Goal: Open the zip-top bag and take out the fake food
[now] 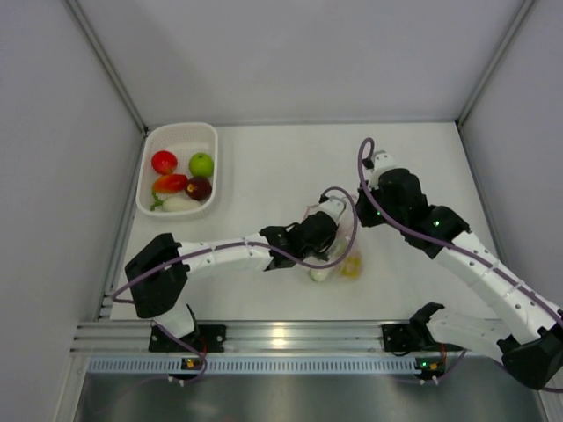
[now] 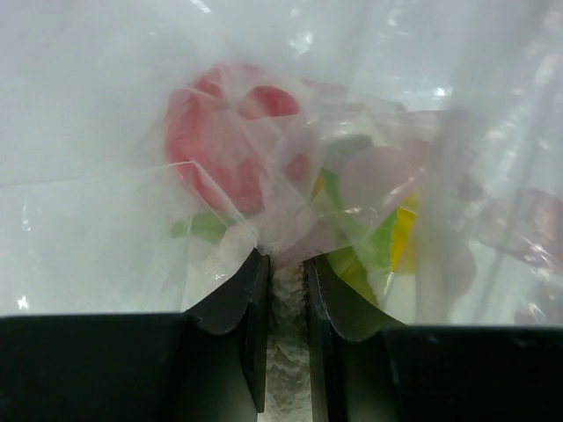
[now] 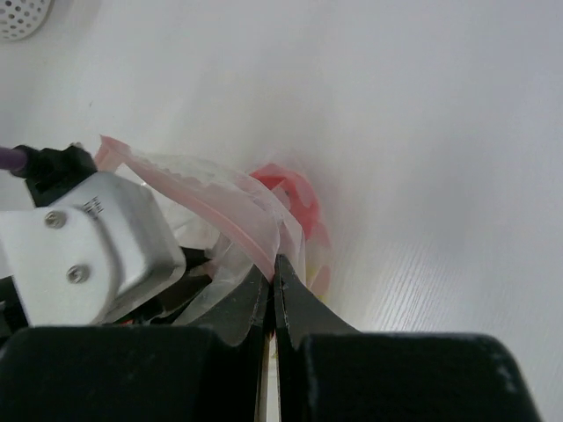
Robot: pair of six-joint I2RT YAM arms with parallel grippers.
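Note:
The translucent bag (image 1: 343, 264) lies at the table's middle under both grippers. Through its plastic in the left wrist view show a red piece (image 2: 224, 145), green and yellow pieces (image 2: 405, 233) and a pale piece. My left gripper is shut on a pale crumpled thing in the bag, apparently a piece of food wrapped in plastic. My right gripper is shut at the bag's pink-edged top (image 3: 202, 193); any thin plastic between its fingertips is hard to make out.
A white basket (image 1: 211, 145) with several toy fruits and vegetables stands at the back left. The table is clear behind the bag and to its right.

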